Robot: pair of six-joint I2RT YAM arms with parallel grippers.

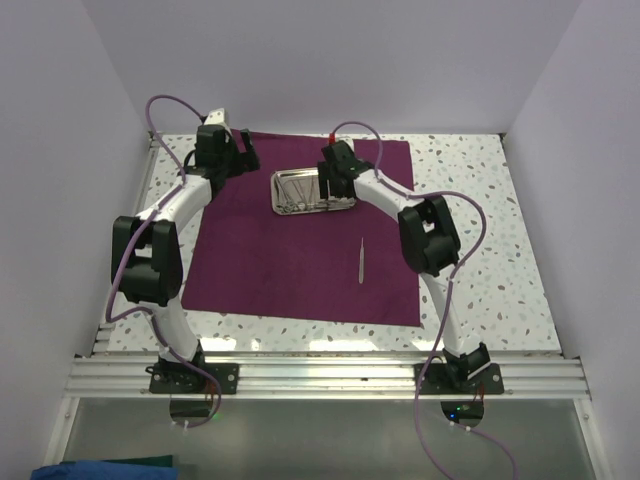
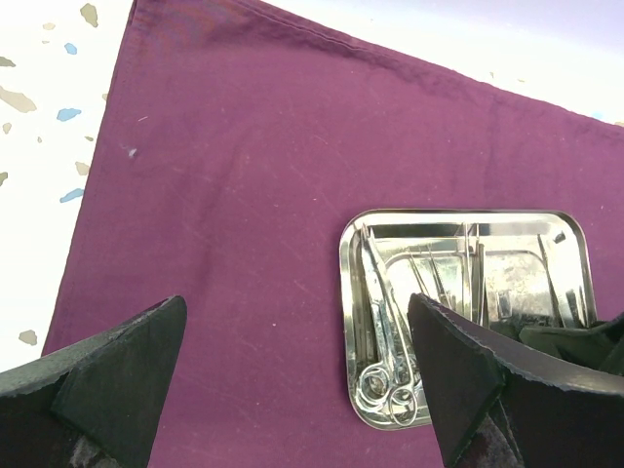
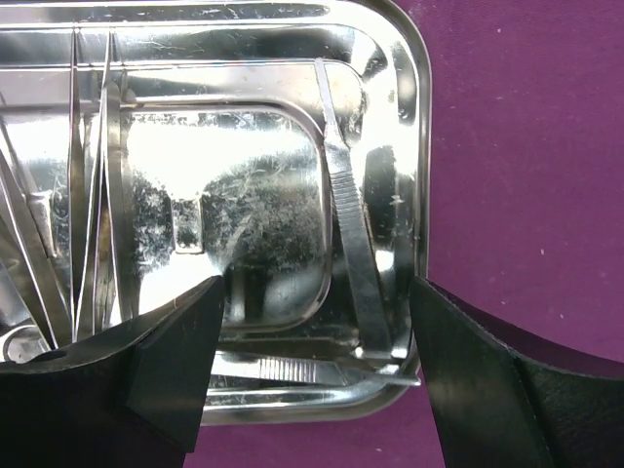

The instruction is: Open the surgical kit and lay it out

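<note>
A steel tray [image 1: 275,192] of instruments lies on a purple cloth [image 1: 270,270]: scissor-like instruments [image 2: 378,322] on the left, several thin tweezer-like tools in the middle, a ridged instrument [image 3: 351,224] along the right side and another [image 3: 292,370] along the near edge. A single slim instrument [image 1: 361,260] lies on the cloth below the tray. My right gripper hangs open over the tray's right end, around its near right corner in view, nothing clearly held. My left gripper [image 1: 242,150] stands open above the cloth, left of the tray.
The cloth's lower and left parts are mostly clear. White speckled table [image 1: 470,240] surrounds it, with grey walls at back and sides. Blue material [image 1: 110,470] lies at the bottom left, off the table.
</note>
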